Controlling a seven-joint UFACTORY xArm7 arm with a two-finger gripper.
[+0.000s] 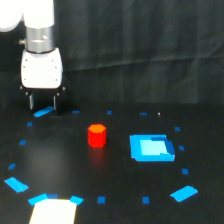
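Note:
A white robot arm hangs at the upper left of the camera view, its gripper (43,100) pointing down above the dark table (120,180), with a dark gap visible between the two fingers. A red hexagonal block (97,136) sits left of the middle of the table. To its right lies a blue square (137,147) with a pale light-blue center. A cream square object (53,212) is partly cut off at the bottom left edge.
Blue tape pieces and small blue marks are scattered over the table, such as a strip (184,194) at the right. A dark curtain (140,50) covers the back. The table's middle is mostly clear.

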